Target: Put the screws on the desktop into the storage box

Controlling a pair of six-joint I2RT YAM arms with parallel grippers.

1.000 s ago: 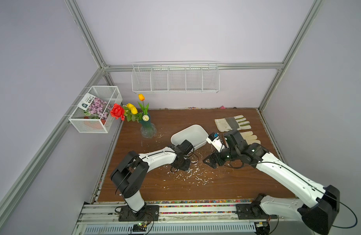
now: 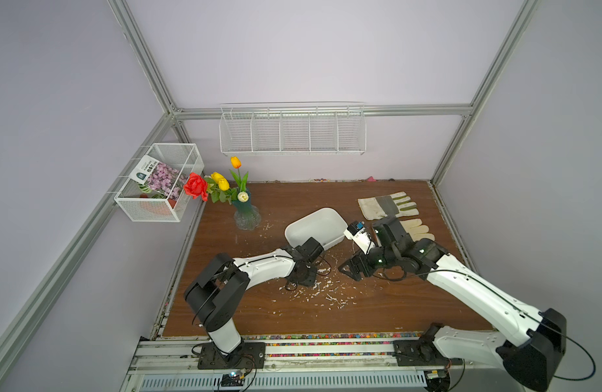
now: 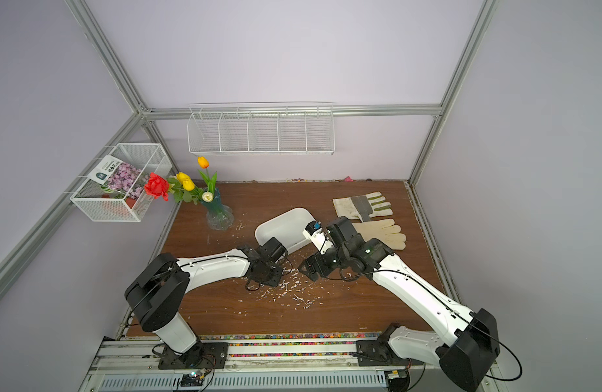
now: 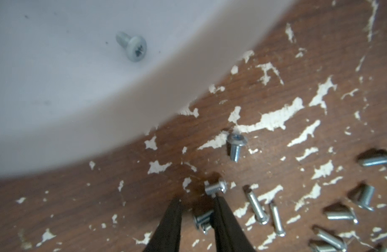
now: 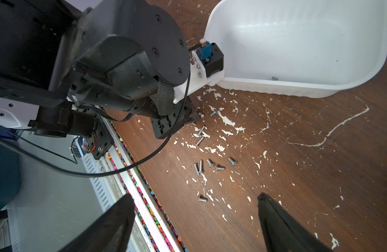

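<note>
The white storage box (image 2: 316, 225) sits mid-desk, with a screw (image 4: 134, 48) inside it. Screws (image 5: 220, 168) lie scattered in front of it among white flakes. My left gripper is low by the box's front edge, open, its tips on either side of a small screw (image 4: 204, 219), partly hidden; whether it touches cannot be told. My right gripper stands open over the desk right of the screws, empty.
Work gloves (image 3: 359, 205) lie at the back right. A glass vase of flowers (image 2: 246, 215) stands back left. Wire baskets (image 2: 292, 130) hang on the back and left walls.
My left gripper has shifted very slightly downward in the top left view. The right arm has not visibly moved.
</note>
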